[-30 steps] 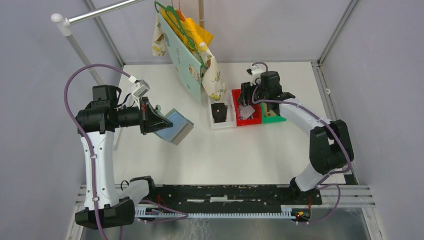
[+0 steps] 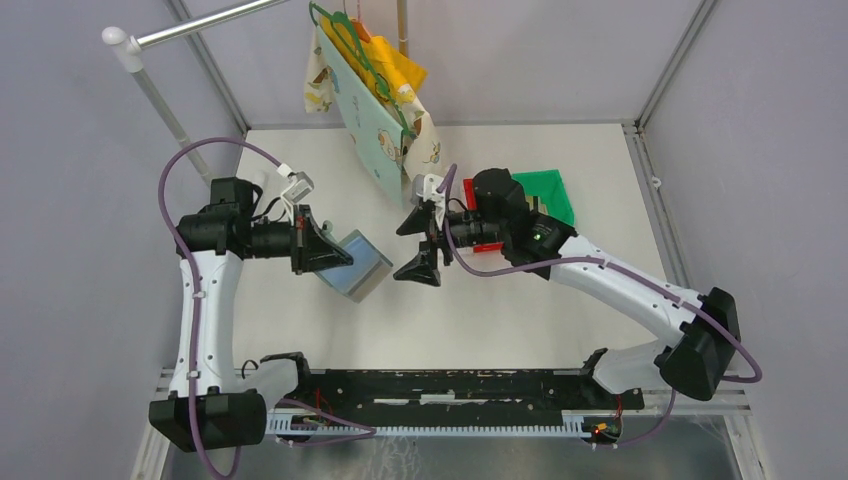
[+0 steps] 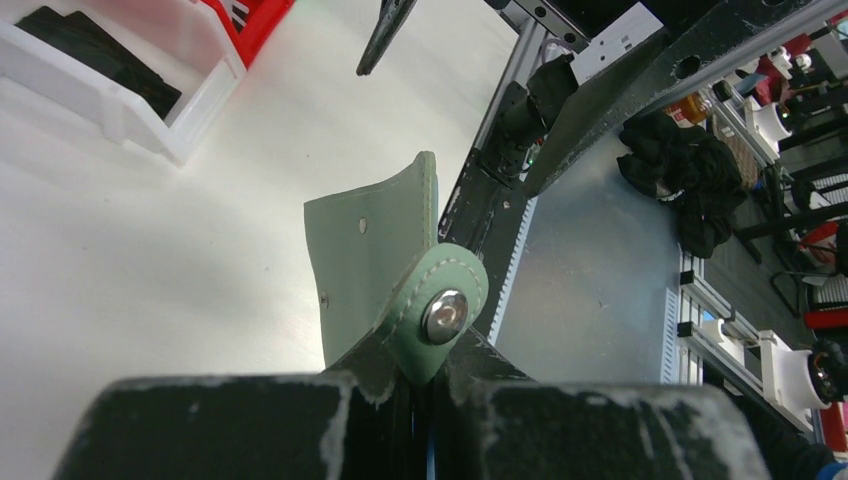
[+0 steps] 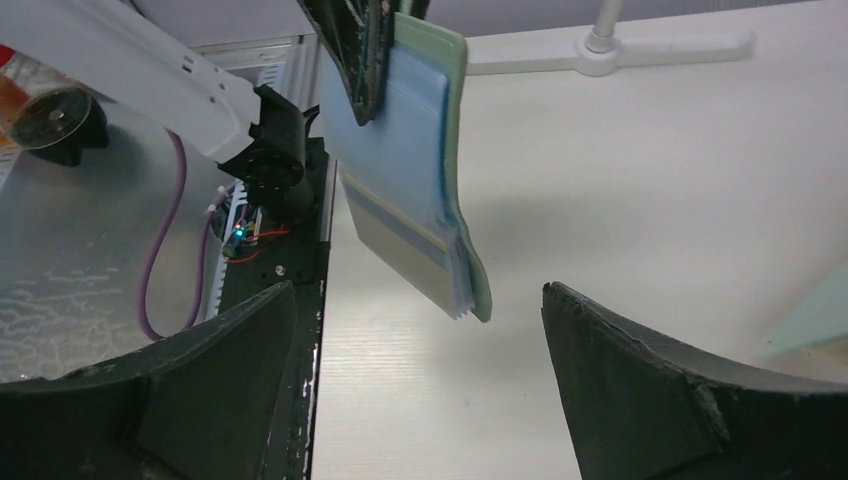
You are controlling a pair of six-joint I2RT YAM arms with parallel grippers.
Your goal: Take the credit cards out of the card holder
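A mint-green card holder [image 3: 370, 250] with a snap button is held in my left gripper [image 2: 325, 255], which is shut on it. In the right wrist view the holder's inner side [image 4: 400, 180] faces my right gripper, showing pale blue and beige layers, seemingly cards in sleeves. My right gripper [image 2: 418, 248] is open just right of the holder, its fingers apart with nothing between them.
A white bin [image 3: 175, 135] with dark items and a red bin [image 3: 255, 25] stand behind the right arm, beside a green bin [image 2: 545, 185]. Cloths [image 2: 375, 120] hang from a rail at the back. The front of the table is clear.
My right gripper has moved from over the red bin leftward and toward the front, to beside the card holder. My left gripper with the holder has shifted slightly right.
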